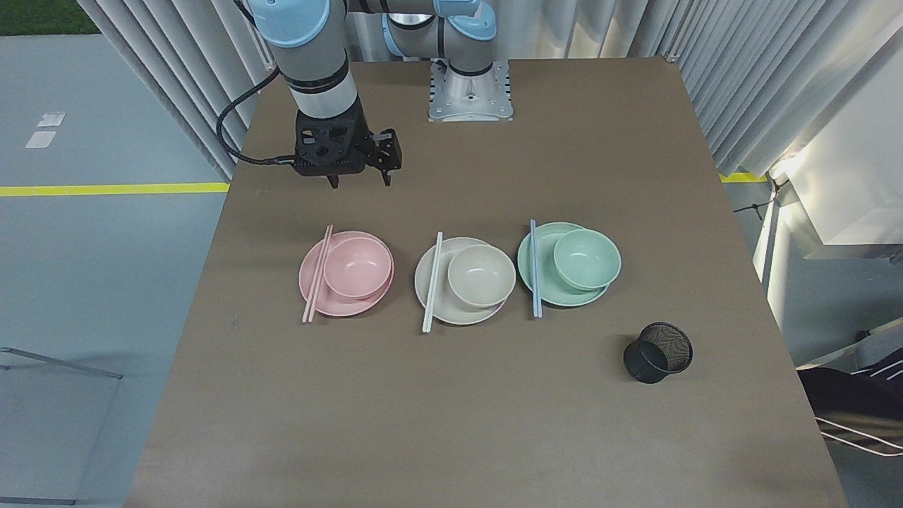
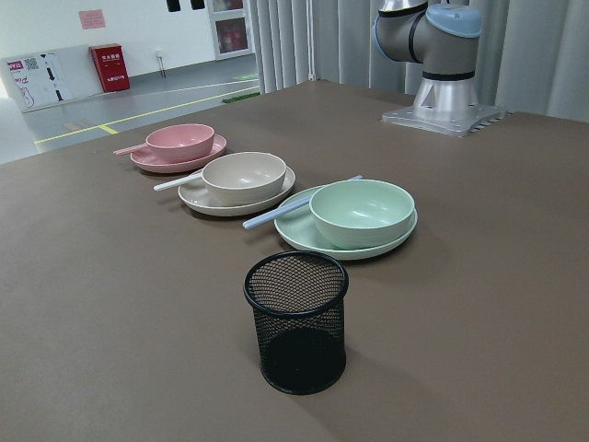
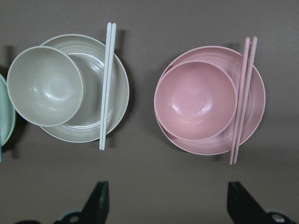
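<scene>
Three place settings stand in a row, each a plate, bowl and pair of chopsticks: pink bowl (image 1: 357,267) with pink chopsticks (image 1: 317,274), white bowl (image 1: 482,275) with white chopsticks (image 1: 432,282), mint bowl (image 1: 586,259) with blue chopsticks (image 1: 535,268). In the wrist view the pink bowl (image 3: 195,101) and white bowl (image 3: 46,86) show fully, the mint one only at the left edge. My gripper (image 1: 361,181) is open above the table behind the pink setting, its fingers wide apart with nothing visible between them.
A black mesh pen holder (image 1: 657,352) stands at the front right, apart from the dishes. The brown table (image 1: 457,423) is clear around my gripper. My arm's base (image 1: 470,97) is at the back.
</scene>
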